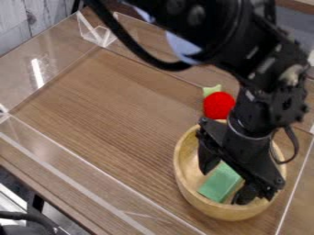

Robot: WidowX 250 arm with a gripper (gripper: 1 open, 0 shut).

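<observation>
My black gripper (233, 158) is low over a round tan bowl (203, 202) at the lower right, its fingers reaching down into it around a green rectangular block (218, 184). Whether the fingers touch the block, and how far they stand apart, is unclear. The gripper hides the bowl's right part.
A red round object (218, 103) with a pale green thing (211, 90) lies behind the bowl, beside the arm. The wooden table (98, 119) is clear at left and centre. A clear plastic piece (101, 27) stands at the upper left.
</observation>
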